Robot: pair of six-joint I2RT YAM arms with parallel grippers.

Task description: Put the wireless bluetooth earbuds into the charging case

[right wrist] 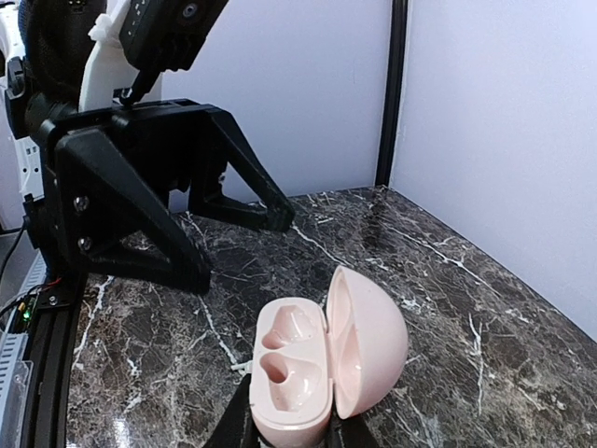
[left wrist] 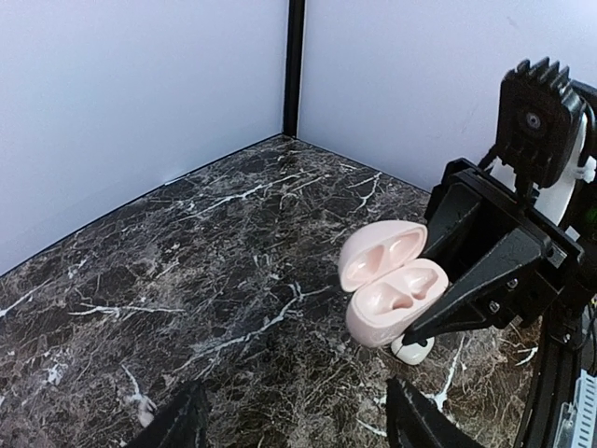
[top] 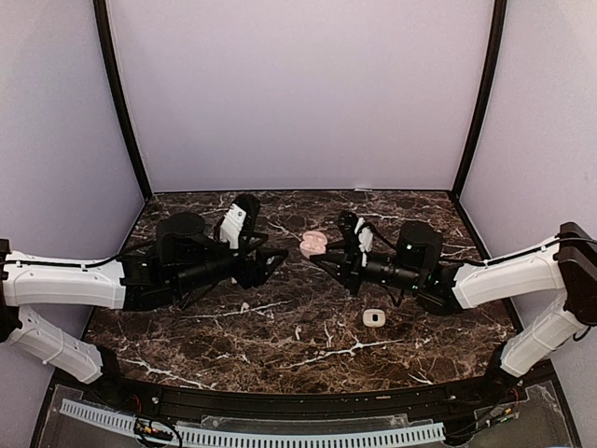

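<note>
A pale pink charging case [top: 313,243] hangs in my right gripper [top: 334,259], lid raised; the gripper is shut on it, as the right wrist view [right wrist: 289,373] shows. Its cavities look empty in both wrist views [left wrist: 396,299]. My left gripper [top: 270,261] stands to the left of the case, apart from it, its fingers spread with nothing seen between them. I see no earbud clearly in either gripper.
A small white object with a dark centre [top: 373,317] lies on the dark marble table [top: 280,355] at the front right. Light walls surround the back and sides. Much of the front table is clear.
</note>
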